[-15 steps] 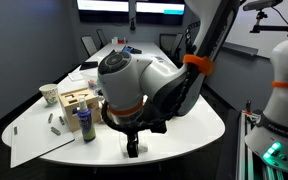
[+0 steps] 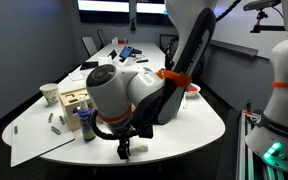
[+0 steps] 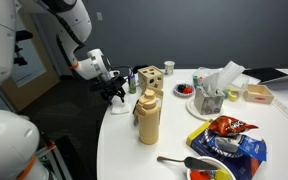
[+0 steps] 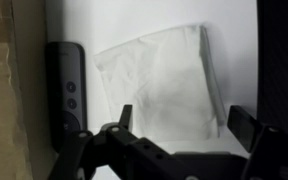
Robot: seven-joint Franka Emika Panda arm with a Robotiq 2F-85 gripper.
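Note:
A folded white cloth (image 4: 169, 85) lies on the white table, filling the middle of the wrist view. My gripper is over its near part, open, with one finger at each side and the cloth below. In exterior view 1 the gripper (image 2: 130, 146) points down close to the tabletop near its front edge; the cloth is small and partly hidden there. From exterior view 2 the gripper (image 3: 112, 98) appears at the table's far left end, just above the cloth (image 3: 121, 106). Whether the fingers touch the cloth, I cannot tell.
A black remote (image 4: 68, 90) lies left of the cloth, beside a cardboard box. A blue bottle (image 2: 86, 125) stands close to the arm. Elsewhere are a wooden box (image 3: 150, 76), a tissue box (image 3: 208, 102), a bowl (image 3: 222, 168) and snack bags (image 3: 232, 127).
The arm has shifted slightly left in exterior view 1, and the gripper now sits a little further left and lower, near the tabletop. Its body is now just right of the blue bottle.

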